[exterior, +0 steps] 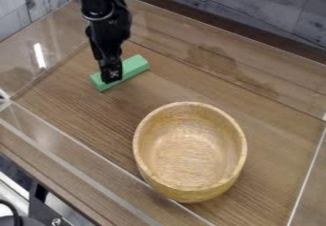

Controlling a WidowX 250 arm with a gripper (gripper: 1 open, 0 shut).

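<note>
A black gripper point(107, 64) reaches down from the top of the view onto a green rectangular block point(128, 70), which lies diagonally on the wooden table left of centre. The fingers are at the left part of the block; whether they touch it or are around it is hard to tell. How far the fingers stand apart is not clear.
A large round tan bowl point(190, 154) stands at the lower centre, right of and below the block. The table point(254, 68) is bare to the right and at the left. Walls or panels border the table at the top.
</note>
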